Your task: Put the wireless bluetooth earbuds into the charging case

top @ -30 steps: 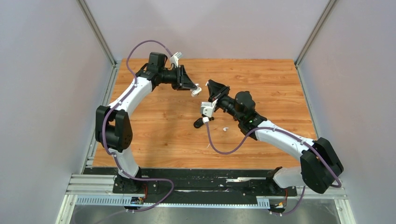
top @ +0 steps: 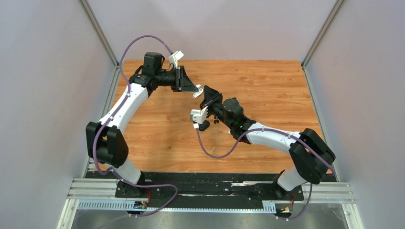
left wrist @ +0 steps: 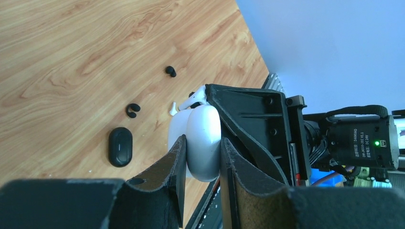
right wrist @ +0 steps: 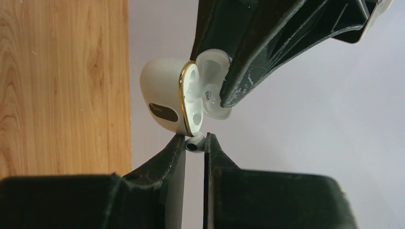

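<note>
The white charging case [right wrist: 165,95] hangs above the table with its lid open, its gold-edged inner face and empty-looking slots towards the right wrist camera. My left gripper is shut on the lid [right wrist: 216,86]. In the right wrist view, a white earbud [right wrist: 195,143] sits between the tips of my right gripper, shut on it. That earbud is right by the lower edge of the case's inner face; whether they touch, I cannot tell. The left wrist view shows a white earbud's stem [left wrist: 195,97] at the right gripper's tip, partly behind the case.
Another white earbud [left wrist: 173,109] lies on the table [top: 267,95]. A black case [left wrist: 120,146] and two black earbuds, one [left wrist: 133,110] nearer it and one [left wrist: 170,71] farther off, lie beneath the arms. The table's right side is clear.
The right gripper has moved left, up to the charging case, closing the gap between them. The left arm has shifted slightly left, still with the case.
</note>
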